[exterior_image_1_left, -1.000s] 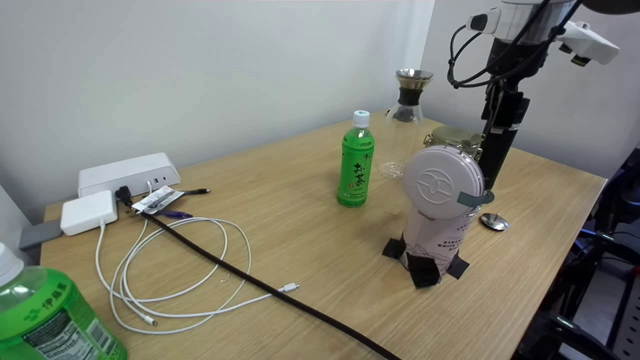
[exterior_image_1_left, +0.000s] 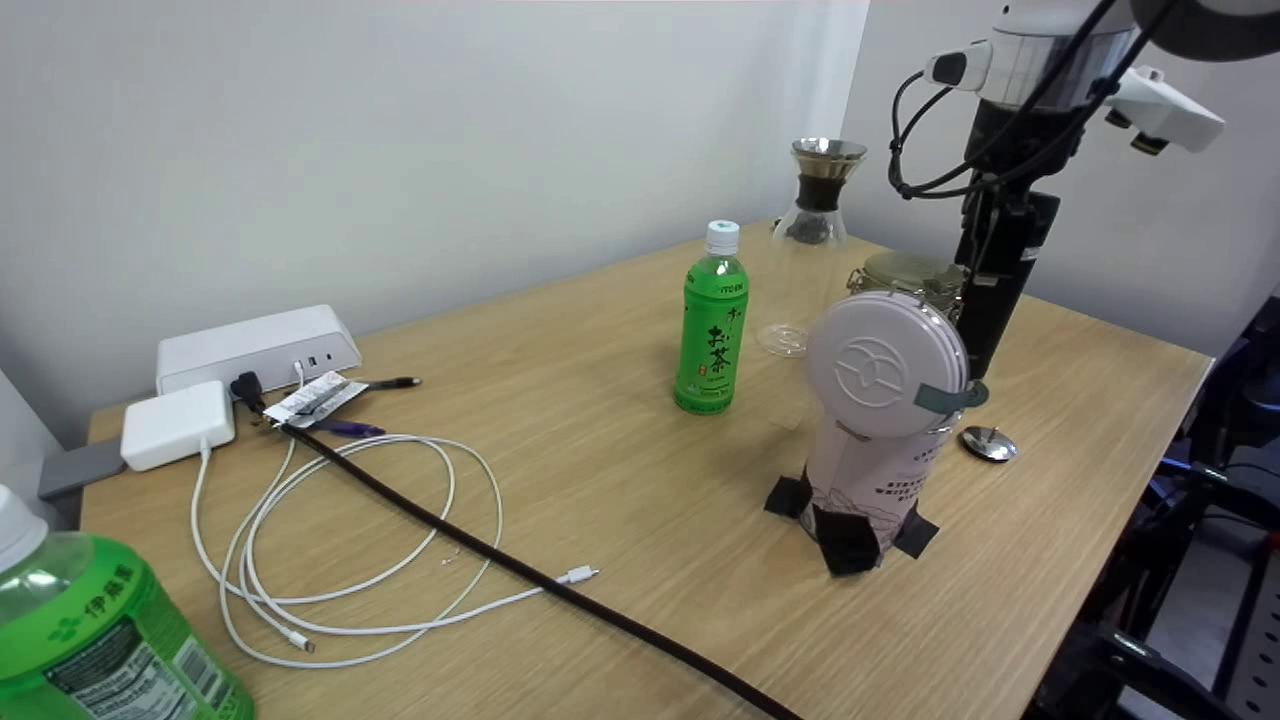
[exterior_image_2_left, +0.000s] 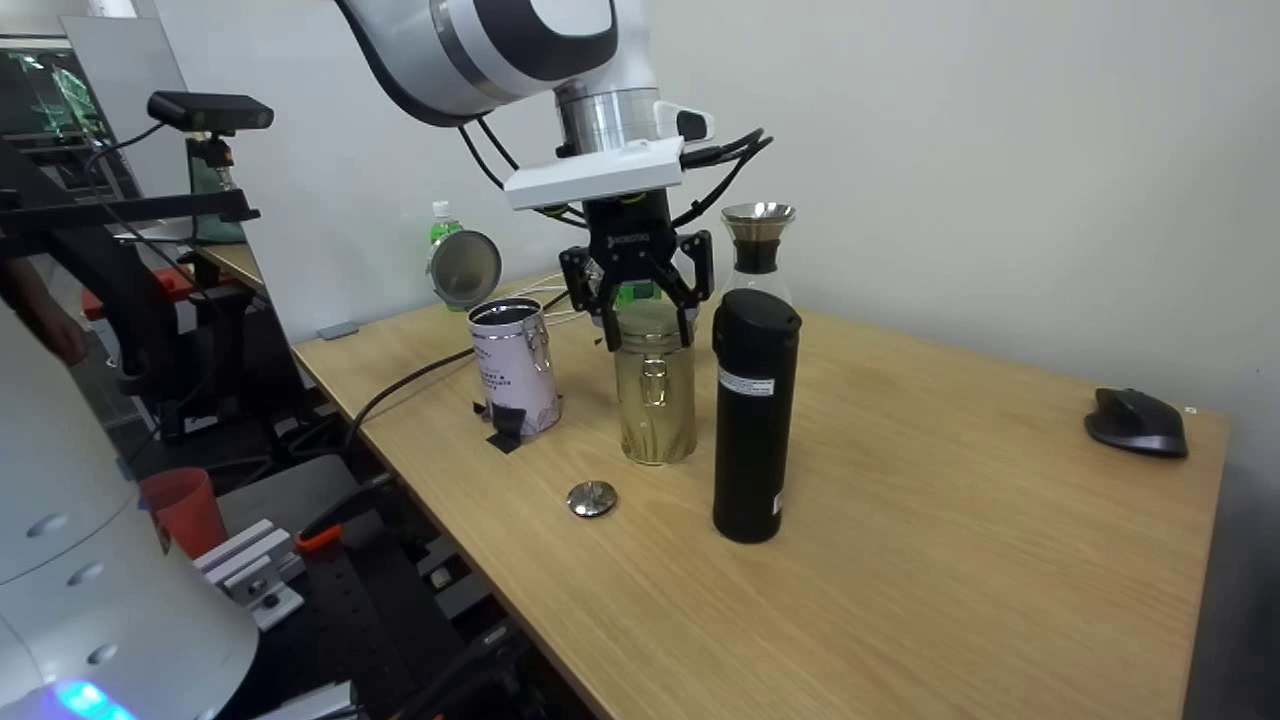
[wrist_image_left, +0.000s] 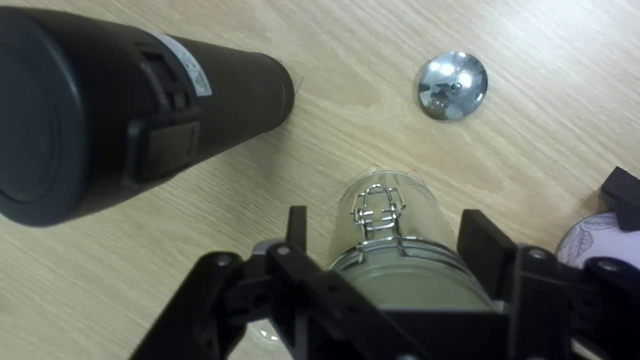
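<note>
My gripper (exterior_image_2_left: 649, 332) points down at the lid of a clear glass jar (exterior_image_2_left: 656, 414) with a wire clasp. It is part open, one finger on each side of the jar's top. In the wrist view, a gap shows between the left finger and the jar lid (wrist_image_left: 414, 276); the right finger (wrist_image_left: 483, 246) is close to the lid, and contact cannot be told. The jar stands upright on the table, partly hidden behind the pink canister (exterior_image_1_left: 873, 468) in exterior view 1.
A tall black flask (exterior_image_2_left: 753, 420) stands close to the jar, and a small shiny metal lid (exterior_image_2_left: 591, 498) lies in front. The pink canister's lid (exterior_image_1_left: 888, 366) is flipped open. A glass carafe (exterior_image_1_left: 806, 270) and green bottle (exterior_image_1_left: 713, 324) stand behind. Table right of the flask is clear except for a black computer mouse.
The arm has shifted slightly left and down in exterior view 1. The jar, canister and other objects have stayed put.
</note>
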